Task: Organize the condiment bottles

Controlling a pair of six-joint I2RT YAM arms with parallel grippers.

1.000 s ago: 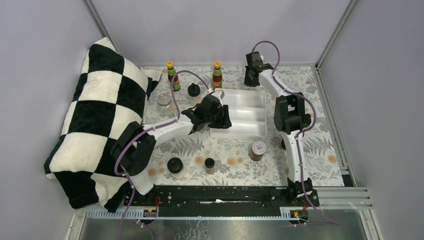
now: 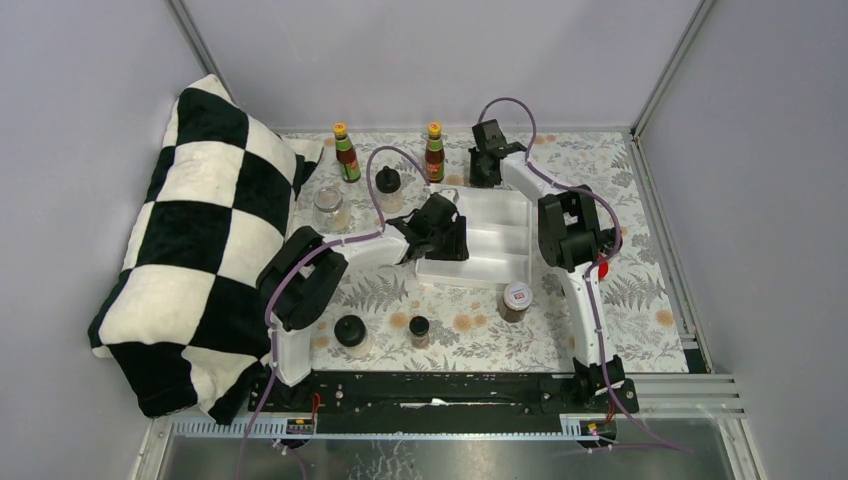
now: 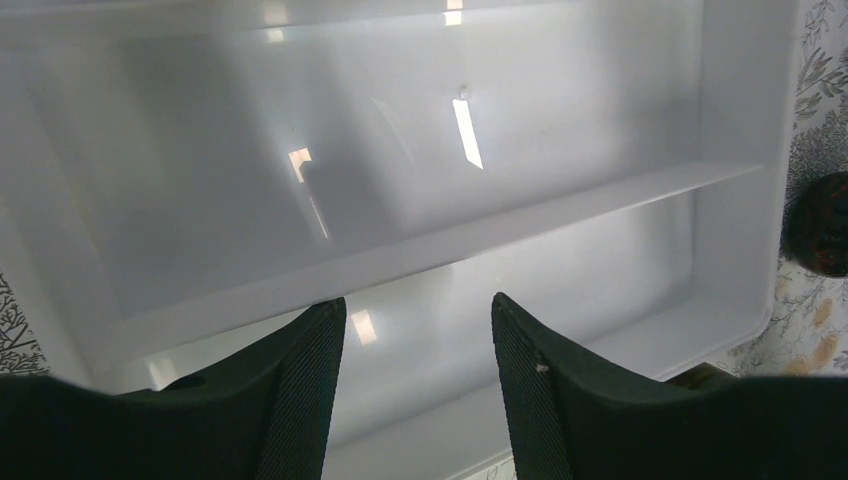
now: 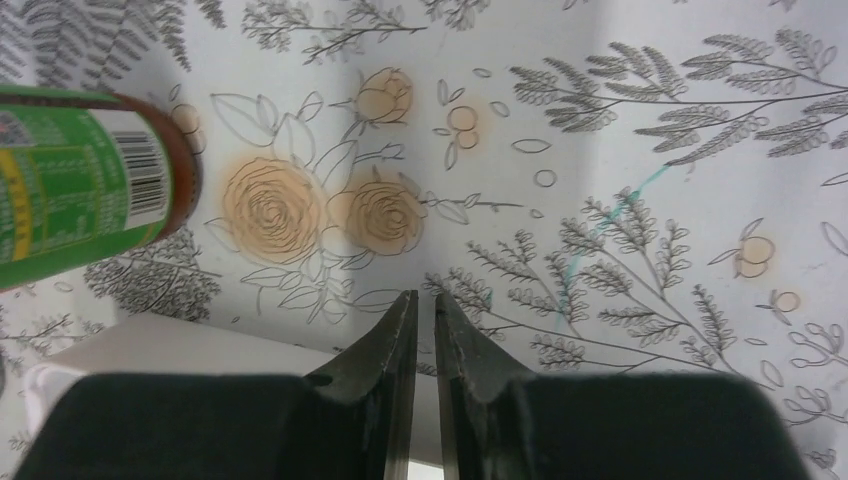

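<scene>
The white divided tray (image 2: 500, 242) stands empty in the middle of the table. Over its left part is my left gripper (image 2: 461, 240). In the left wrist view its fingers (image 3: 310, 370) are parted above one compartment, with nothing between them. My right gripper (image 2: 484, 184) is down at the tray's far edge. Its fingers are nearly together in the right wrist view, and the tray's white wall (image 4: 220, 350) shows behind them and through the slim gap; nothing clearly gripped shows. Two sauce bottles, one (image 2: 434, 157) near the tray and one (image 2: 346, 160) farther left, stand upright at the back.
A black-topped bottle (image 2: 388, 184) and a clear jar (image 2: 329, 208) stand left of the tray. In front are a black-lidded jar (image 2: 351, 333), a small black-capped bottle (image 2: 419, 329) and a brown jar (image 2: 515, 303). More items are partly hidden under my right arm. A checkered cushion (image 2: 190, 245) fills the left side.
My right gripper has come forward and left from the back, and the tray has shifted slightly forward and left. The left gripper moved right, deeper over the tray.
</scene>
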